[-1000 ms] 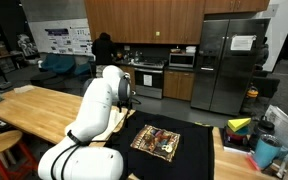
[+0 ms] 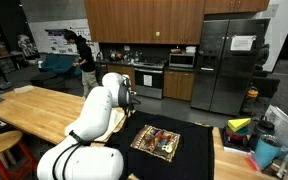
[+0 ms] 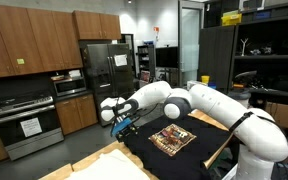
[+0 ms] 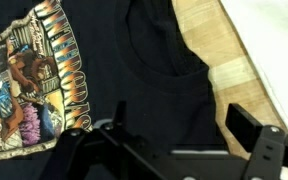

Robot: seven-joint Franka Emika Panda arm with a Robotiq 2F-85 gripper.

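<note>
A black T-shirt lies spread on the wooden table, with a colourful printed panel on it. The wrist view shows the shirt's neckline curving across the top middle and part of the print at left. My gripper hangs above the shirt's shoulder edge near the neckline, its two fingers wide apart with nothing between them. One finger is over black cloth; the other is over bare wood beside the shirt. In exterior view 2 the gripper is plainly visible at the shirt's edge.
White sheet-like material lies on the table beside the shirt; its edge also shows at the wrist view's right. Several containers and coloured items crowd the table's right end. A person stands beyond the table.
The far end of my arm appears slightly lower than before. In the background, the person has moved left and is now clear of the arm. The shirt looks unmoved.
</note>
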